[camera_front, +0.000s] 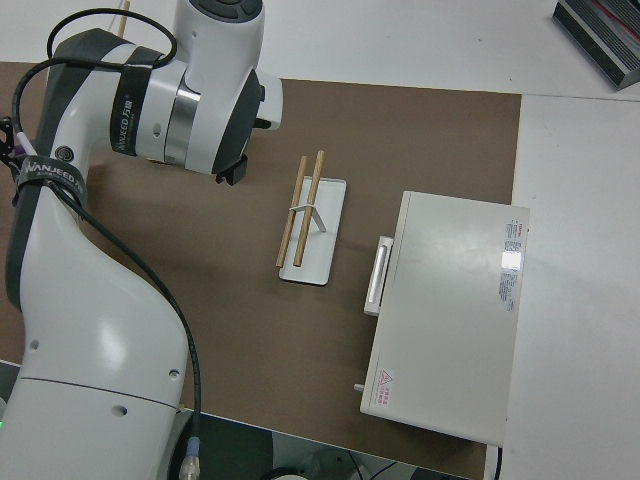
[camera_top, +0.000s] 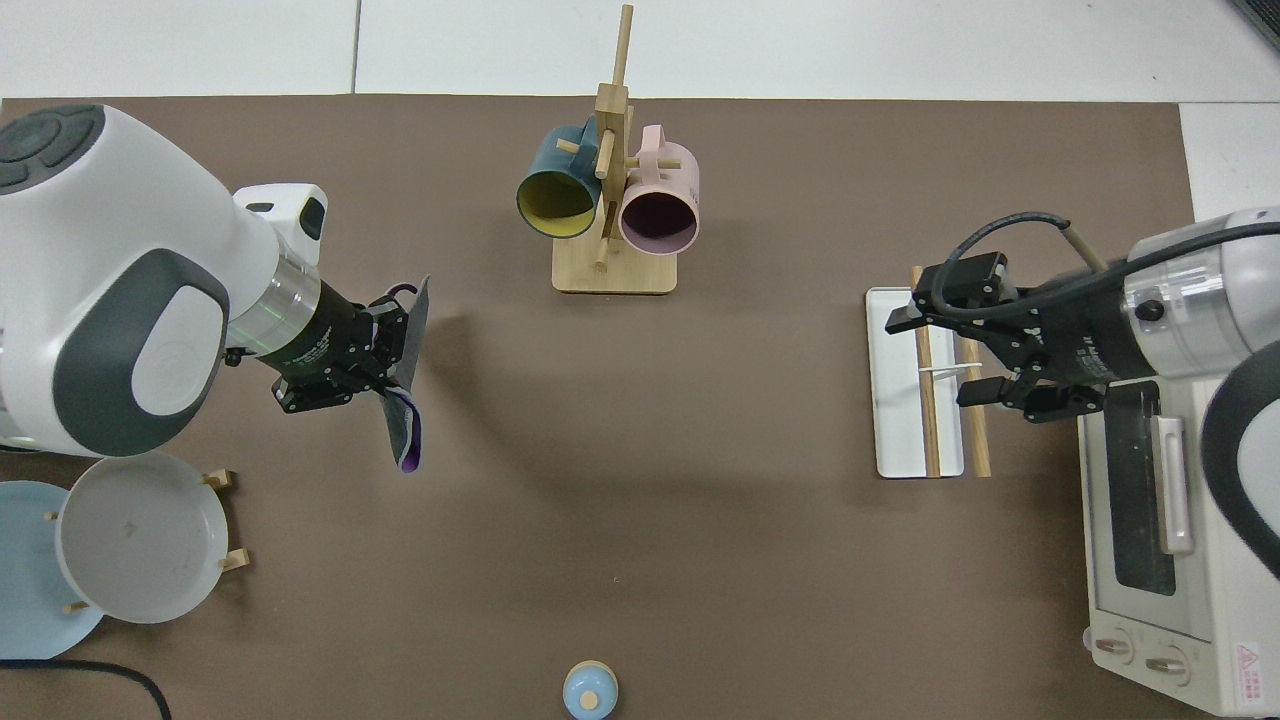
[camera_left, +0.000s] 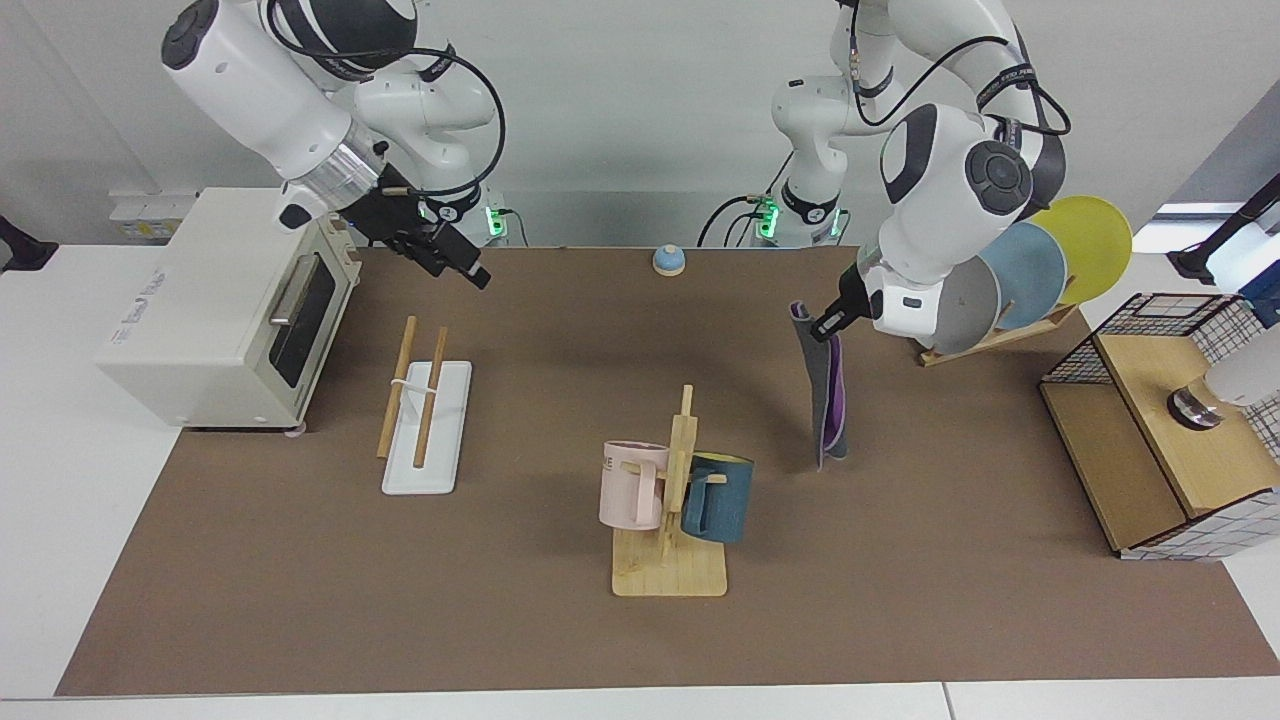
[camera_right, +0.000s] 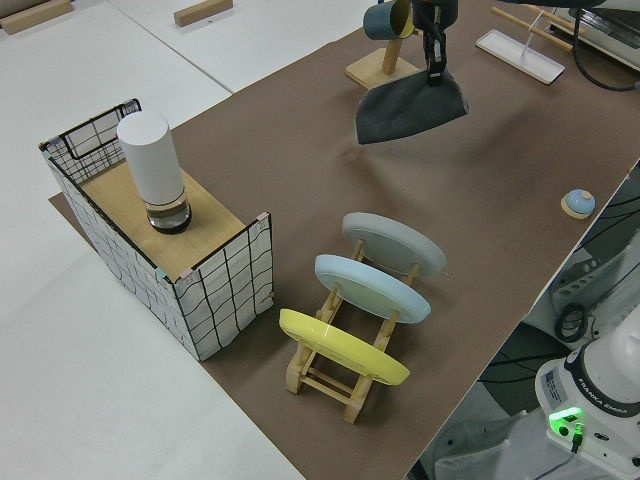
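A folded grey cloth with purple lining (camera_left: 824, 396) hangs from my left gripper (camera_left: 828, 324), which is shut on it above the mat, beside the plates; in the right view it appears as a dark flap (camera_right: 410, 110). My right gripper (camera_left: 468, 266) is in the air above and near the white tray (camera_top: 894, 384) with two wooden sticks; whether its fingers are open or shut is unclear.
A mug tree with blue (camera_top: 558, 192) and pink (camera_top: 657, 210) mugs stands at the back. A plate rack (camera_right: 355, 395), a wire basket (camera_right: 205, 320), a small blue object (camera_top: 589, 689) and a white oven (camera_front: 445, 310) surround clear mat.
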